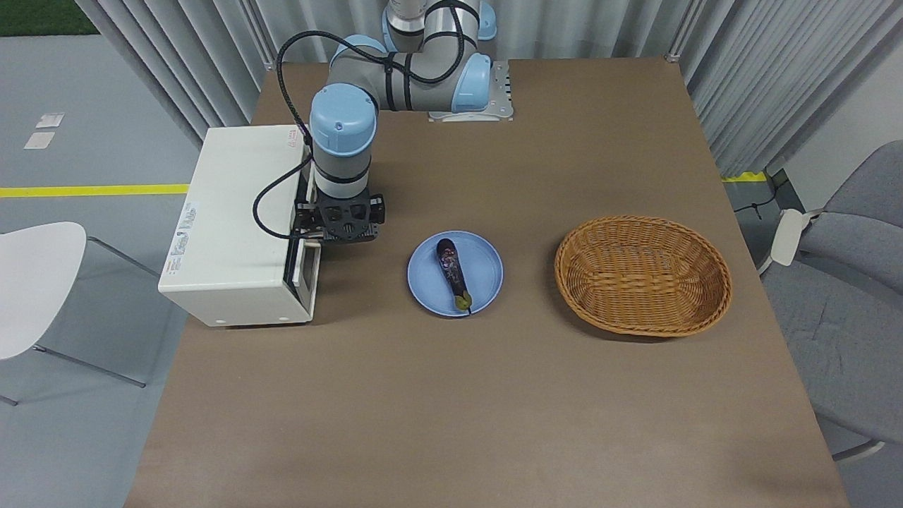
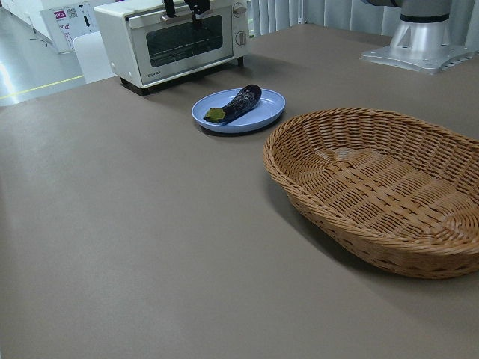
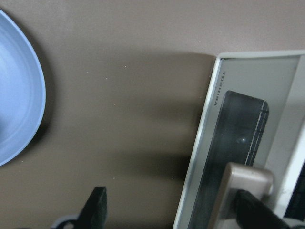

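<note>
A white Toshiba toaster oven (image 1: 228, 220) stands on the left of the table. My gripper is at the oven's front; in the wrist view one dark finger lies against the silver door handle (image 3: 243, 186), the other is over bare table, so the fingers are apart. In the left view the black gripper is cut off at the top, by the handle. A blue plate (image 1: 423, 279) beside the oven holds a dark eggplant (image 1: 450, 267) with a green stem end.
An oval woven basket (image 1: 643, 275) sits to the right of the plate. The front half of the brown table (image 1: 491, 406) is clear. Chairs stand off both sides of the table.
</note>
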